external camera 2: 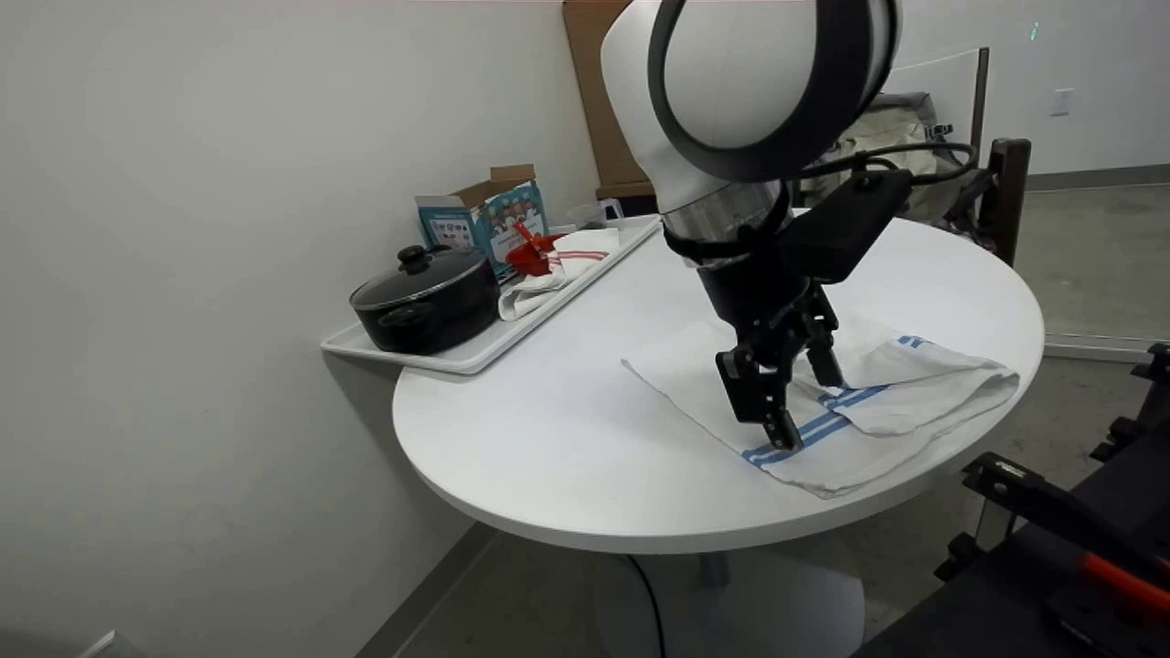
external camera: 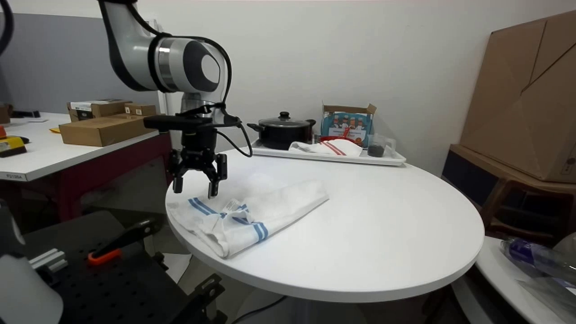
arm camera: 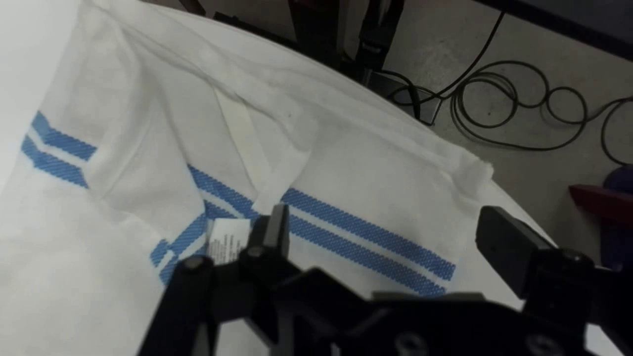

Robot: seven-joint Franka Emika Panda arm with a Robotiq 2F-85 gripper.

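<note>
A white towel with blue stripes (external camera: 286,205) lies on the round white table (external camera: 389,232), partly folded and rumpled, close to the table's edge. Its label (arm camera: 228,238) and a bunched fold show in the wrist view. Above the towel hangs my gripper (external camera: 195,190), its fingers spread apart and nothing between them. In exterior view 2 the gripper (external camera 2: 809,415) overlaps the striped part of the towel (external camera 2: 702,373); whether a fingertip touches the cloth I cannot tell. Seen from the wrist, the gripper straddles a striped stretch near the towel's edge.
Along the wall, a white tray (external camera: 397,160) carries a black pot (external camera: 283,131), a red-striped cloth (external camera: 337,146), a box (external camera: 345,124) and a clear cup (external camera: 380,146). The table's right half is bare. Cables (arm camera: 516,107) lie on the floor beyond its edge.
</note>
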